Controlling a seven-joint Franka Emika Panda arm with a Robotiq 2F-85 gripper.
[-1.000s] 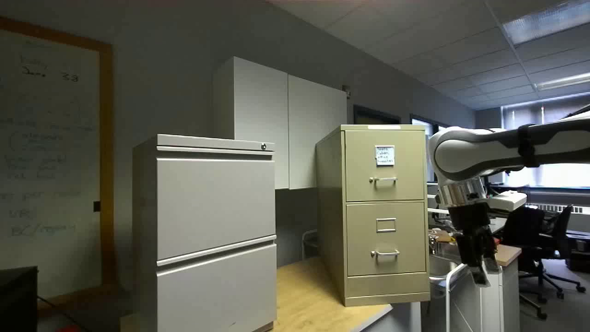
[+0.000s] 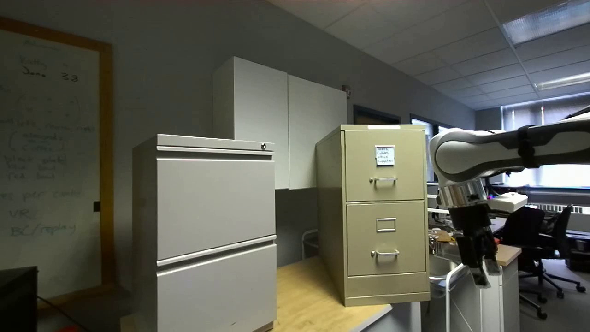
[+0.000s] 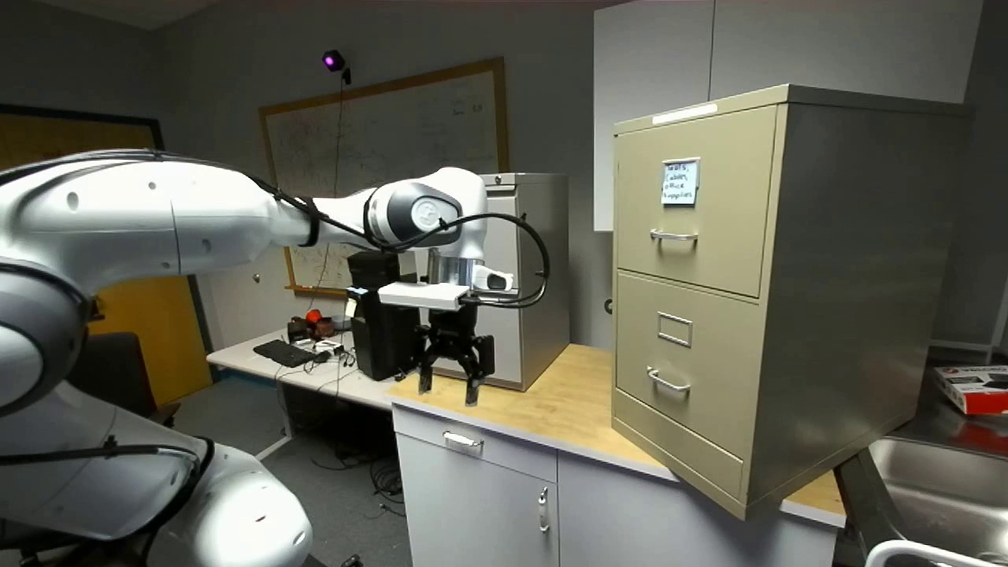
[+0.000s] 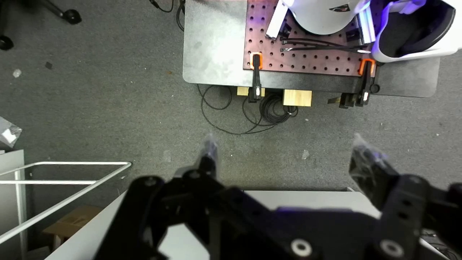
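Note:
My gripper (image 3: 449,389) points downward and stands open with nothing between its fingers, in free air in front of the counter. In the wrist view the two fingertips (image 4: 208,149) are wide apart above the grey floor. A beige two-drawer filing cabinet (image 2: 386,221) stands on the wooden counter, both drawers closed. Its upper drawer (image 3: 694,227) bears a handwritten label and a metal handle (image 3: 672,235); the lower drawer has a handle (image 3: 668,379) too. A light grey cabinet (image 2: 215,210) stands on the same counter, its drawers closed. My gripper touches neither.
Wooden counter (image 3: 562,398) shows bare between the cabinets. A sink (image 3: 950,496) lies right of the beige cabinet. White wire rack bars (image 4: 82,162) and the robot's metal base table (image 4: 212,52) border the open floor. White wall cupboards (image 2: 260,110) hang above.
The arm and gripper have barely moved; only the gripper's angle looks very slightly different. The cabinets and drawers stand as before.

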